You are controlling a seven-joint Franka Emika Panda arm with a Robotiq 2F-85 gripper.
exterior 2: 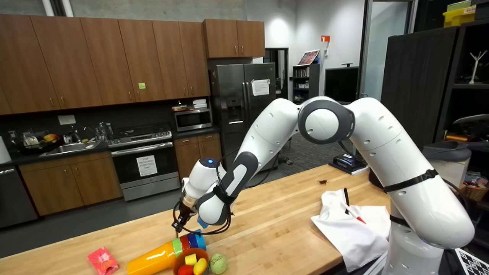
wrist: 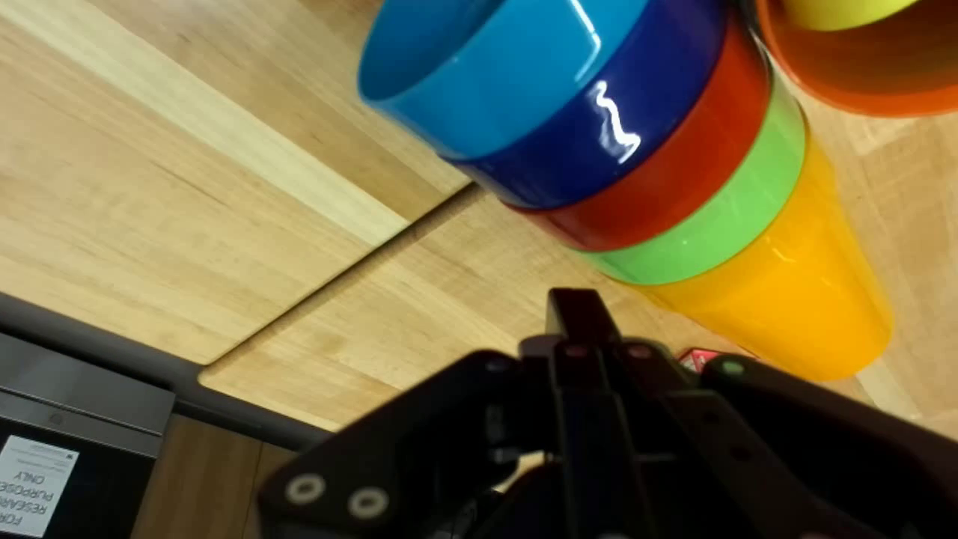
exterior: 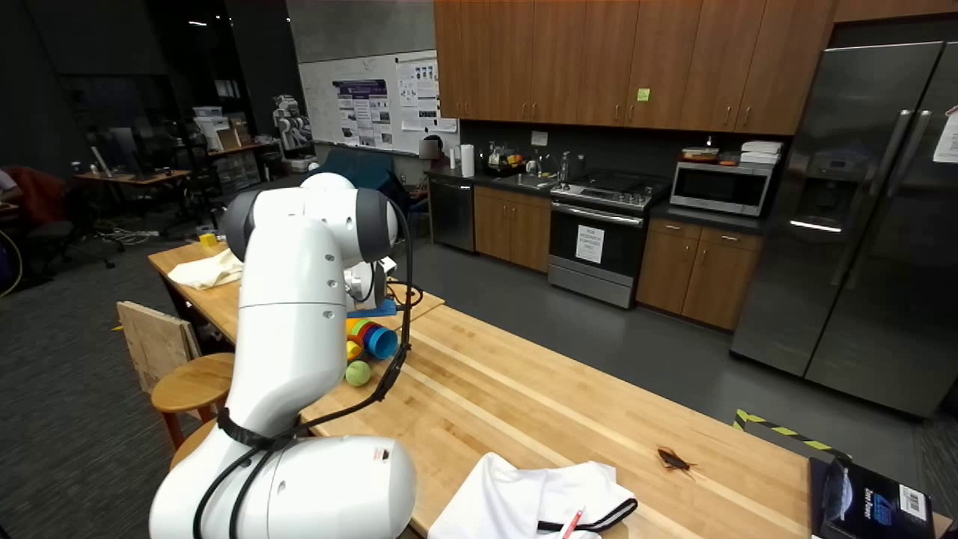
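Observation:
My gripper is shut, and nothing shows between its fingers. In the wrist view its tips lie just beside a row of nested cups lying on their side: a light blue cup (wrist: 530,81), then dark blue, red, green and an orange cup (wrist: 808,287). From the second exterior view, the gripper (exterior 2: 177,233) points down over the table, close behind the cups. An orange-red bowl (wrist: 862,90) with toy food inside stands against the cups. The arm hides my gripper in the first exterior view.
A green ball (exterior 2: 218,263) sits beside the bowl. Left of the cups lies a pink packet (exterior 2: 103,261). Farther along the table are a white cloth (exterior 2: 353,233) with a red-tipped pen, a brown toy insect (exterior 2: 323,181) and dark boxes (exterior 2: 350,161). The table's middle is clear.

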